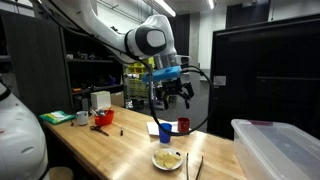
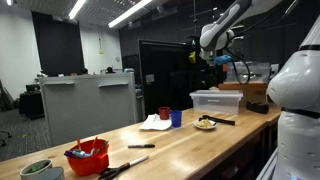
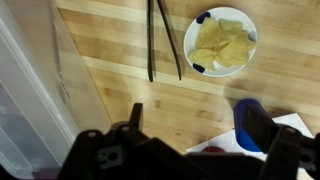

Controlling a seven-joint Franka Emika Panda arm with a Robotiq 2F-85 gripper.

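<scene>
My gripper (image 1: 177, 100) hangs high above the wooden table, its fingers wide apart and empty. In the wrist view the black fingers (image 3: 133, 125) frame bare wood. A white bowl (image 3: 236, 68) holding yellow chips (image 3: 222, 43) lies toward the top of that view. Close to the right finger is a blue cup (image 3: 243, 138), with a white sheet (image 3: 294, 122) beside it. A red cup (image 1: 183, 124) stands behind the blue cup (image 1: 165, 131) in the first exterior view; in the wrist view the gripper partly covers it. Two thin dark sticks (image 3: 151, 45) lie beside the bowl.
A large translucent bin (image 1: 275, 150) borders the table's right side. At the other end sit a red basket (image 2: 87, 160) with items in it, a dark-handled tool (image 2: 122, 167) and a round container (image 2: 36, 170). Bare wood (image 2: 195, 146) lies between.
</scene>
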